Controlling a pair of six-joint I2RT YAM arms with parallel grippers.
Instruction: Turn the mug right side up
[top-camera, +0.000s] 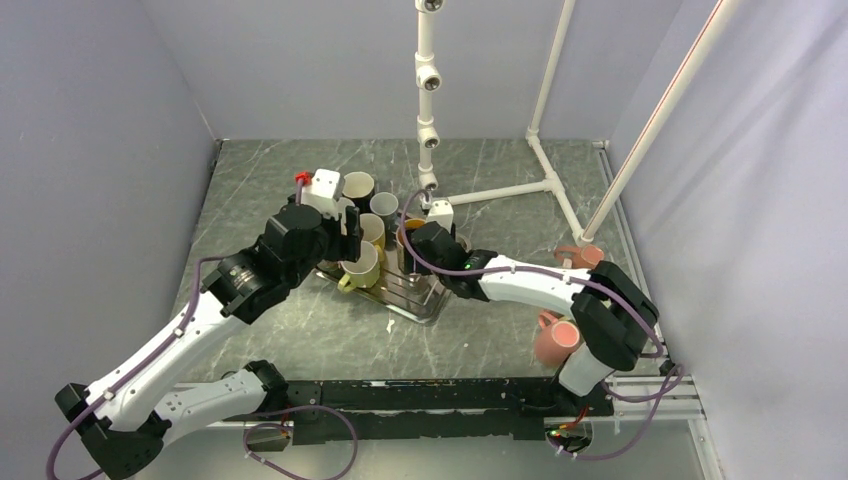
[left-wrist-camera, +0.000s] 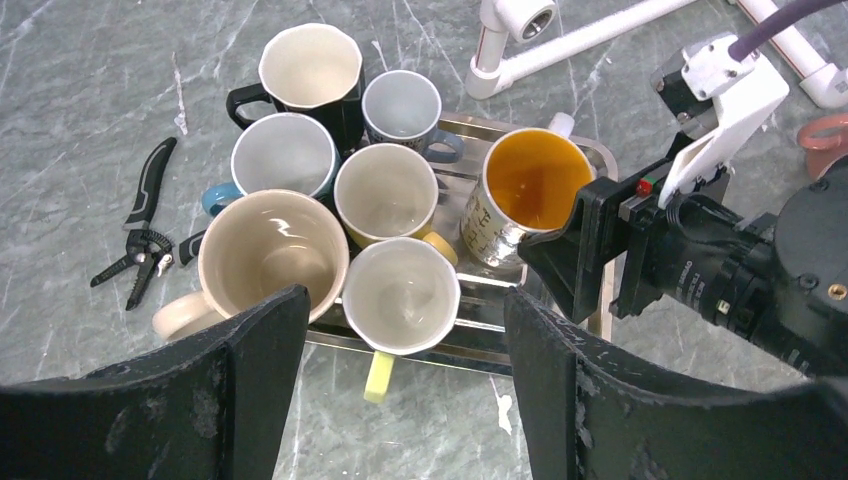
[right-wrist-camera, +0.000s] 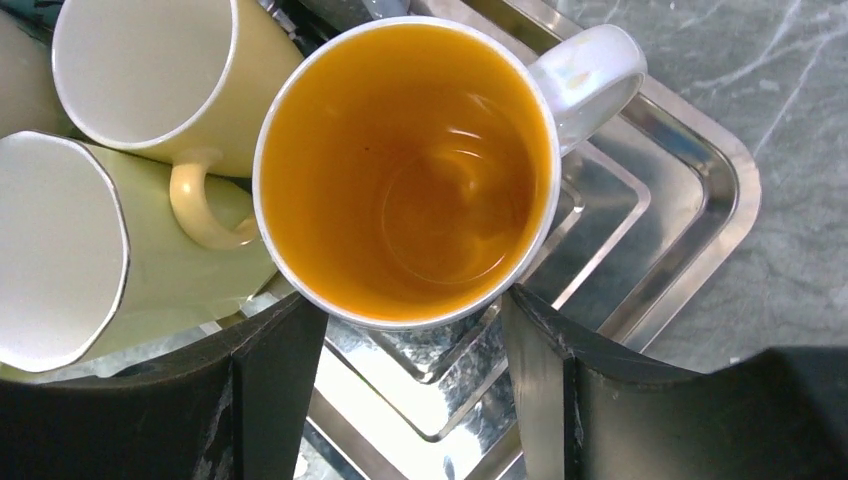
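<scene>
An upright mug with an orange inside (left-wrist-camera: 530, 180) stands at the right end of the metal tray (right-wrist-camera: 720, 200), handle toward the back. My right gripper is open at its near rim, pointing down, the rim just above or between the fingertips. Left of it on the tray are several mugs: a yellow one (left-wrist-camera: 385, 185), a pale green one (left-wrist-camera: 400, 300), a beige one (left-wrist-camera: 270, 250), a light blue one and a black one. My left gripper hangs open above the tray's left part, holding nothing.
Pruners (left-wrist-camera: 145, 210) lie left of the tray. A white pipe frame (top-camera: 500, 192) stands behind it. Pink mugs (top-camera: 555, 342) stand at the right of the counter. The front-left counter is clear.
</scene>
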